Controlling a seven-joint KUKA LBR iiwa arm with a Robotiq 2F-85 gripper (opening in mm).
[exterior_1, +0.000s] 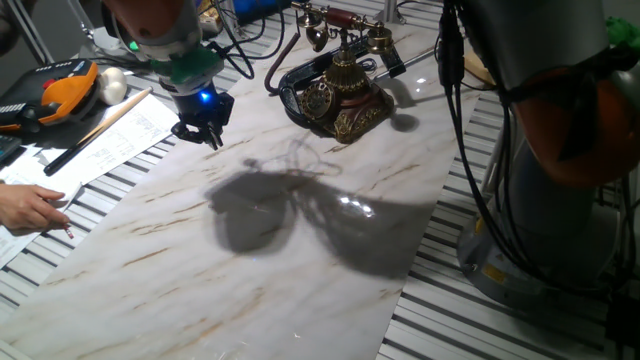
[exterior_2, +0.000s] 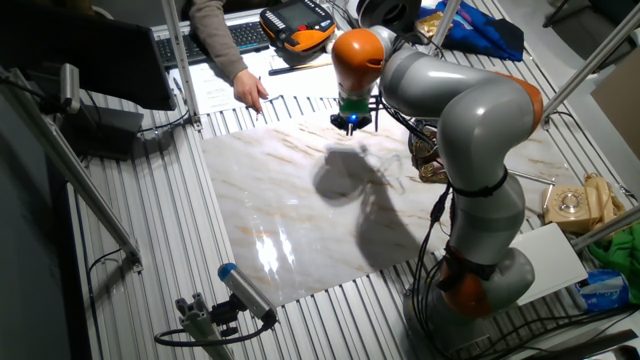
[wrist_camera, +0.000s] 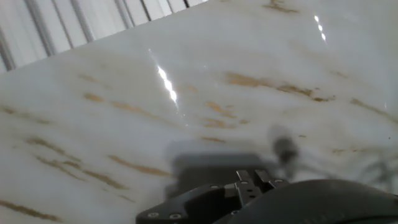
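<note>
My gripper (exterior_1: 215, 144) hangs above the far left part of the marble-patterned board, to the left of an ornate antique-style telephone (exterior_1: 345, 98). Its two slim fingertips are close together, with nothing visible between them. In the wrist view, the gripper shows at the bottom edge, and bare marble surface (wrist_camera: 186, 112) lies beyond it, with part of the slatted metal table at the top left. Exterior view 2 has the gripper (exterior_2: 350, 129) near the board's far edge; the arm hides much of the telephone (exterior_2: 428, 160) there.
A person's hand (exterior_2: 250, 90) rests on papers beside the board, near an orange and black teach pendant (exterior_2: 298, 25). A beige telephone (exterior_2: 570, 203) stands beyond the arm, at the right. Most of the board (exterior_2: 240, 200) is bare, with the arm's shadow across it.
</note>
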